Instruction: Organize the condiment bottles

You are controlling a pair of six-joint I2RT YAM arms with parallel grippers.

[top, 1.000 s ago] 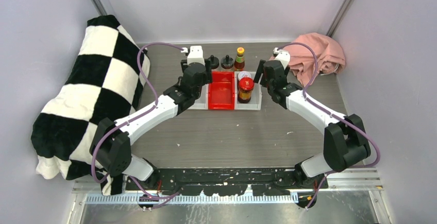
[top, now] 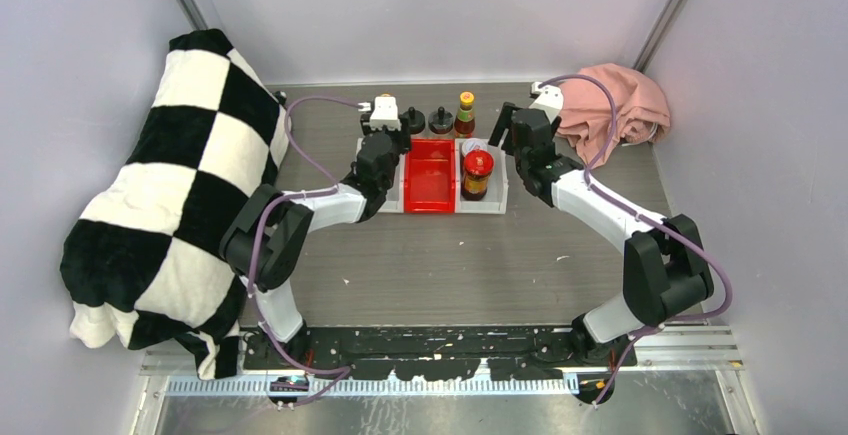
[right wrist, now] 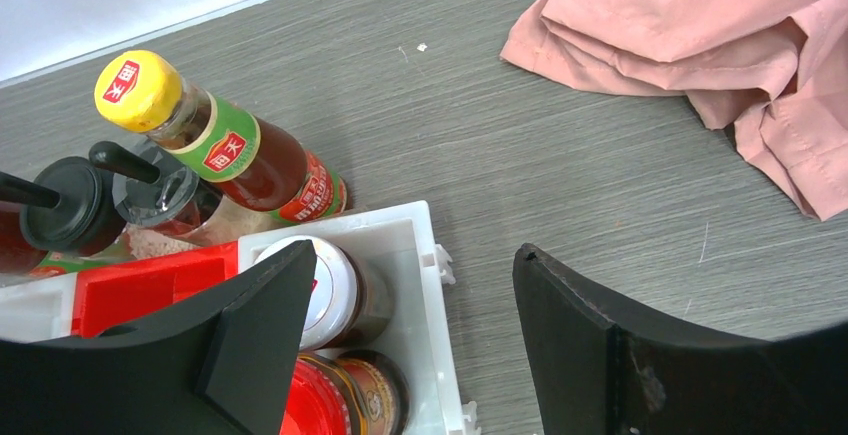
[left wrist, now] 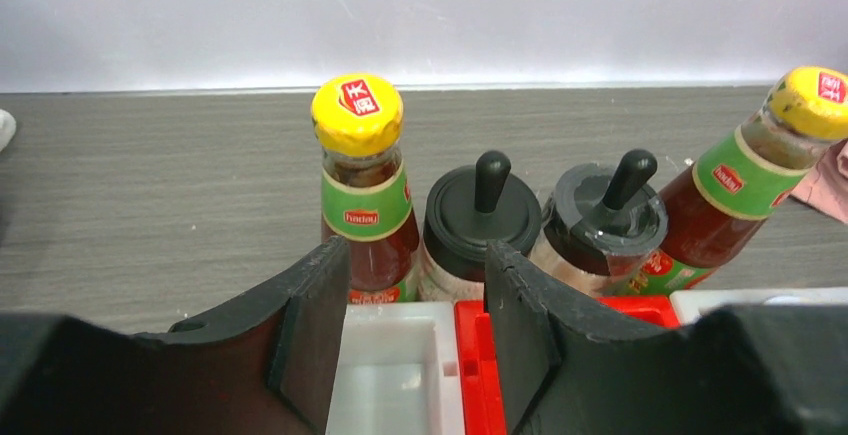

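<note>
Two yellow-capped sauce bottles (left wrist: 365,205) (right wrist: 270,165) stand at either end of a row behind the rack, with two black-lidded shakers (left wrist: 480,215) (left wrist: 600,235) between them. The rack has a red middle bin (top: 430,180) and white side bins (right wrist: 435,305); the right bin holds a red-lidded jar (top: 477,170) and a silver-lidded jar (right wrist: 330,295). My left gripper is open over the left bin, facing the left sauce bottle, empty. My right gripper is open above the right bin's edge, nothing held between its fingers.
A pink cloth (top: 615,105) lies at the back right. A checkered cushion (top: 180,205) fills the left side. The table in front of the rack and right of it is clear.
The left arm has folded differently, its gripper shifted slightly right. The right arm has moved slightly left and up in the top view.
</note>
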